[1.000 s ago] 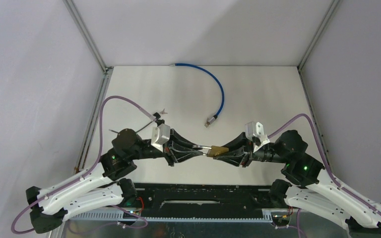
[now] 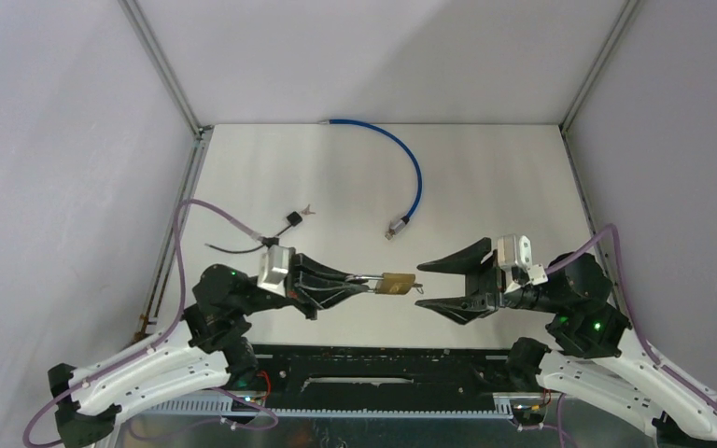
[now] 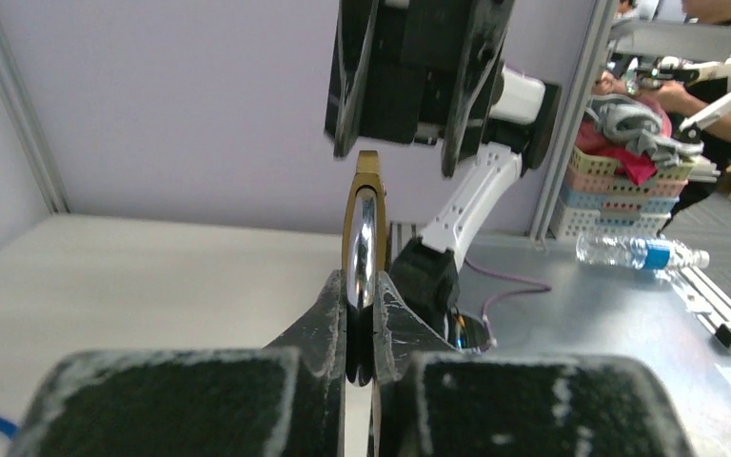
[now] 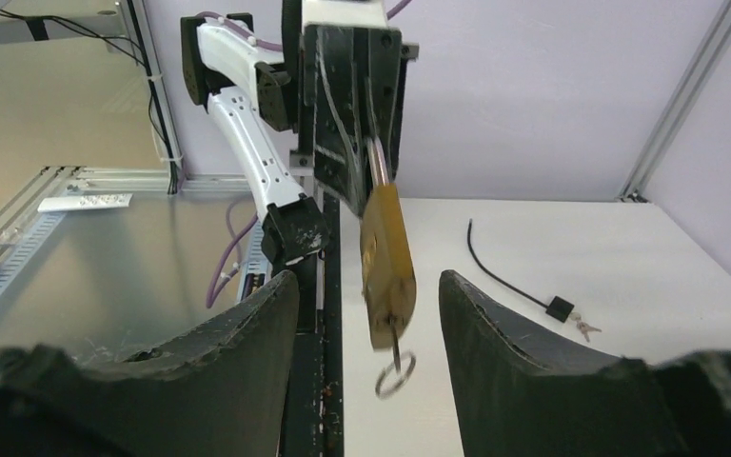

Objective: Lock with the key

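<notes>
A brass padlock [image 2: 396, 284] [image 3: 366, 168] [image 4: 386, 260] hangs by its steel shackle from my left gripper [image 2: 355, 285], which is shut on it. A key with a small ring [image 4: 395, 373] protrudes from the lock's far end. My right gripper [image 2: 418, 285] stands open around that end, its fingers apart from the lock and key, with nothing held between them.
A blue cable [image 2: 401, 149] lies across the back middle of the white table [image 2: 485, 168]. A black cord with a small block [image 2: 294, 219] and keys lies at the left. Walls bound the sides and back.
The right gripper has opened and drawn back to the right, letting go of the padlock's end. The left gripper has shifted slightly left, still on the padlock.
</notes>
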